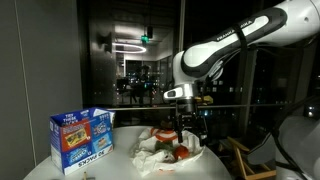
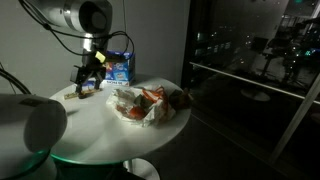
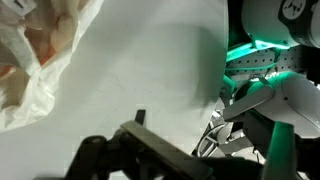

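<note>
My gripper (image 1: pixel 187 125) hangs pointing down over the white table, its fingers apart and nothing visible between them. In exterior view 1 it overlaps the crumpled white bag (image 1: pixel 148 160), which holds reddish things (image 1: pixel 181 153). Exterior view 2 places the gripper (image 2: pixel 88 75) beside the bag (image 2: pixel 130 103), apart from it and near the blue box (image 2: pixel 120 70). The wrist view has the gripper over bare tabletop (image 3: pixel 135 70), with part of the bag (image 3: pixel 50 80) at upper left. A small brownish item (image 2: pixel 73 95) lies on the table near the gripper.
The blue and red box (image 1: pixel 82 140) stands upright at the table's left side in exterior view 1. The robot's base (image 3: pixel 285 25) is at the right of the wrist view, lit teal. Clear tabletop (image 2: pixel 105 140) lies in front of the bag.
</note>
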